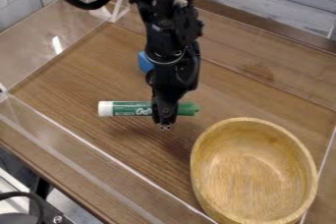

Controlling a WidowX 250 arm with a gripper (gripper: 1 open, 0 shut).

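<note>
A green and white tube (132, 108) with white lettering lies horizontally in the middle of the wooden table. My black gripper (165, 117) reaches down onto its right part, shut on the tube, with the arm rising above it to the top of the view. The fingertips are dark and partly hard to make out.
An empty wooden bowl (253, 169) sits at the lower right. A blue object (144, 62) stands behind the arm, partly hidden. The table (73, 85) is clear on the left and at the back right, with clear plastic edging along the left.
</note>
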